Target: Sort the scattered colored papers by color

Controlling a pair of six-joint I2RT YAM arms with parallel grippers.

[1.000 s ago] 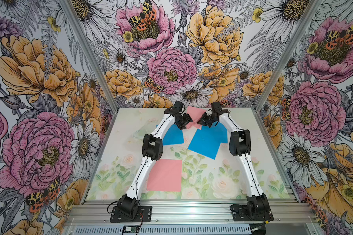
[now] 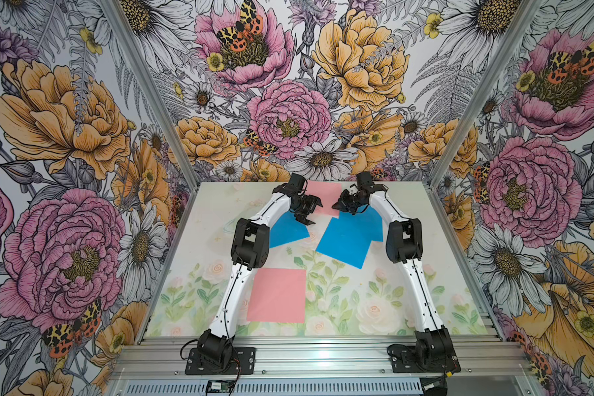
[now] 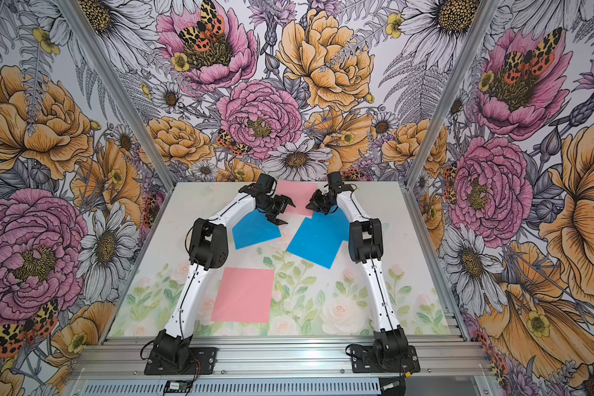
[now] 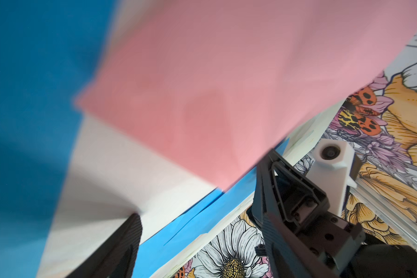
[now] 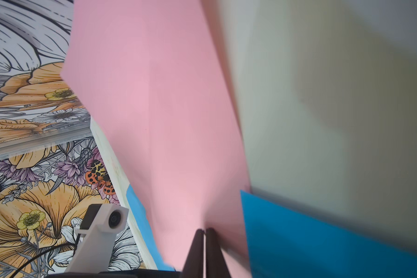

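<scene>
A pink paper (image 2: 323, 192) lies at the back middle, between both hands. My left gripper (image 2: 316, 212) is open at its left edge; in the left wrist view no paper sits between its wide-apart fingers (image 4: 118, 252). The right gripper (image 2: 337, 206) is at the paper's right side. Its fingers (image 5: 195, 254) are almost together over the pink sheet, and whether they pinch it is unclear. One blue paper (image 2: 287, 231) is below the left gripper, partly under the arm. Blue papers (image 2: 345, 243) overlap under the right one. A second pink paper (image 2: 280, 295) lies flat at the front.
The flowered table (image 2: 349, 300) is free at the front right and between the front pink sheet and the right-hand blue papers. A patterned wall (image 2: 290, 118) rises directly behind the back edge. Both hands are close together at the back.
The left gripper's fingers have spread apart. The back pink paper, bunched between the hands before, now lies flatter and wider. The left blue paper has shifted slightly; the right arm looks unmoved.
</scene>
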